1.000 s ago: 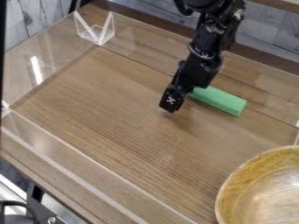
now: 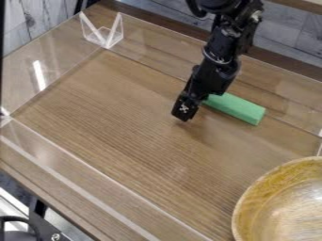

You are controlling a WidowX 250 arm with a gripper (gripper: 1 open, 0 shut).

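The black robot arm reaches down from the top centre to the wooden table, its gripper (image 2: 194, 107) open and low beside a green block (image 2: 244, 110). The block lies on the tabletop to the right of the fingers, its left end partly hidden behind the gripper. I see nothing held between the fingers.
A pale wooden bowl (image 2: 284, 194) sits at the lower right, cut off by the frame edge. A clear, V-shaped plastic piece (image 2: 104, 32) stands at the back left. The table's middle and left (image 2: 113, 141) are clear; grey panels line the back.
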